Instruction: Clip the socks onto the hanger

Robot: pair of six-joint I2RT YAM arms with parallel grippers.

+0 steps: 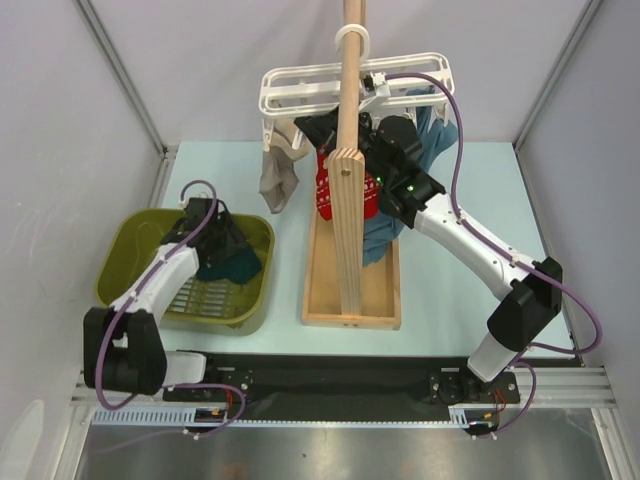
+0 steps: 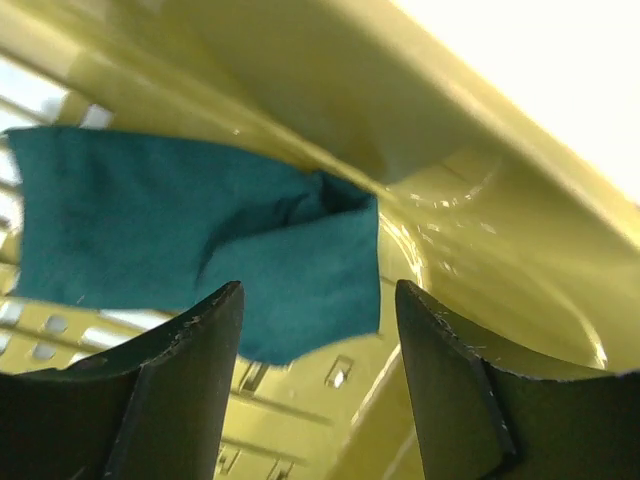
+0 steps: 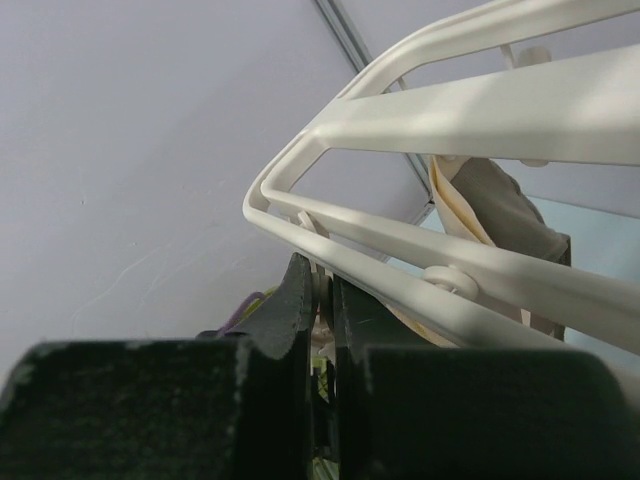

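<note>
In the left wrist view, a dark teal sock [image 2: 110, 215] lies folded over at one end on the floor of the olive basket [image 2: 420, 130]. My left gripper is open above that sock, nothing between its fingers. The white hanger [image 1: 300, 90] hangs from a wooden stand, with a beige-grey sock [image 1: 279, 180], a red patterned one [image 1: 323, 190] and blue ones [image 1: 378, 230] below it. Under the hanger's rail, my right gripper is shut on a pale clip, mostly hidden by the fingers.
The wooden stand [image 1: 347, 240] rises between the arms from its box-like base [image 1: 325, 318]. The basket's curved wall [image 1: 262, 290] stands close beside the left gripper. Table [image 1: 465, 290] to the right of the base is clear.
</note>
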